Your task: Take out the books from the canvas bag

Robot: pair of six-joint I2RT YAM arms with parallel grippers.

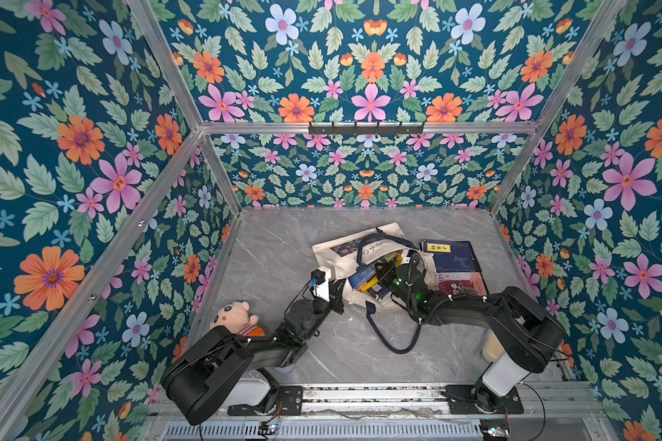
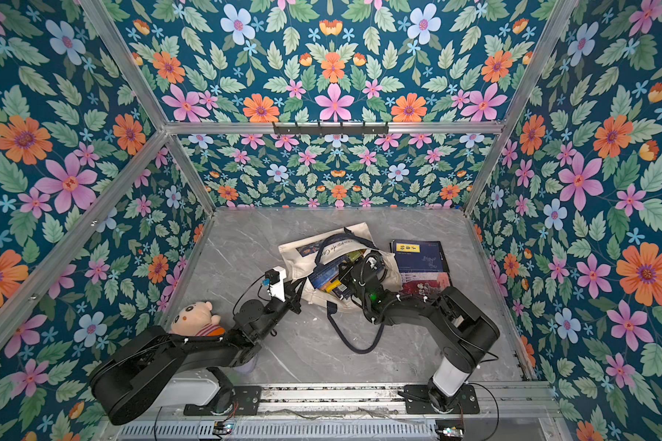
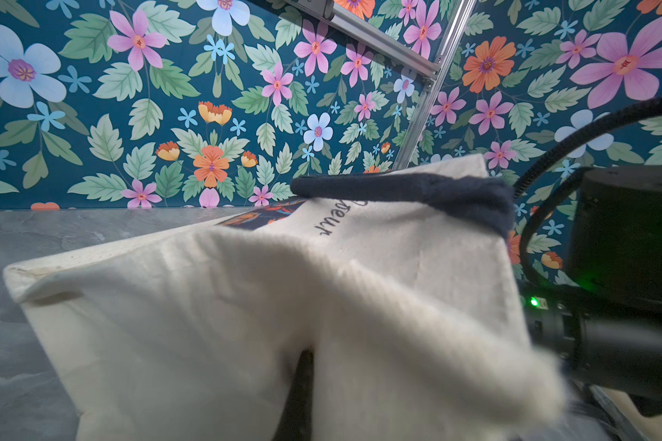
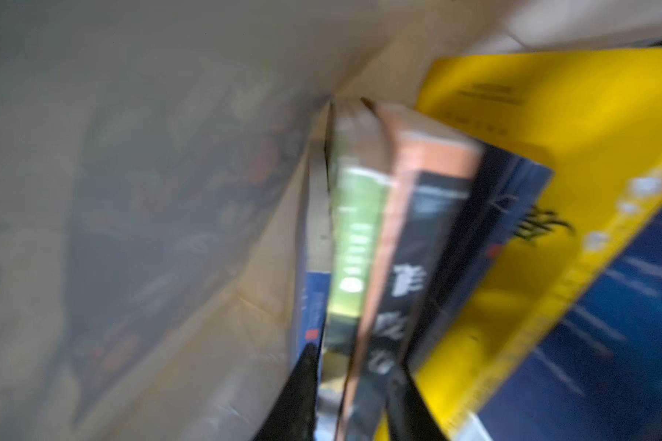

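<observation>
The cream canvas bag (image 1: 356,297) lies on the grey table with its mouth open. My left gripper is shut on its edge, where the cloth gathers around one dark finger (image 3: 298,404). Inside the bag, the right wrist view shows a yellow book (image 4: 603,103), a green-spined book (image 4: 353,250), a thick black-spined book (image 4: 419,235) and blue ones. My right gripper reaches into the mouth, its fingers part open. Spines of the green and black books show between its blurred fingers; contact cannot be made out.
To the right of the bag lie a dark blue book (image 1: 456,257) and a red-covered book (image 1: 463,284). A plush doll (image 1: 235,317) sits at the left. The dark strap (image 1: 397,347) loops onto the table in front.
</observation>
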